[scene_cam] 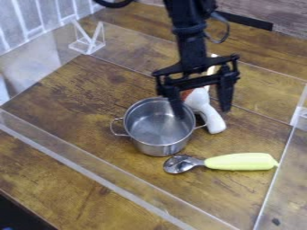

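Note:
A steel pot point(156, 135) with side handles sits on the wooden table. Above its right rear, the black gripper point(199, 99) hangs open, in front of a white-handled tool point(213, 121) that it partly hides. A metal scoop with a pale yellow handle point(240, 162) lies in front of the pot to the right.
Clear plastic strips border the work area. A small clear plastic bracket point(86, 40) stands at the back left. The wooden table point(66, 117) is bare left of the pot.

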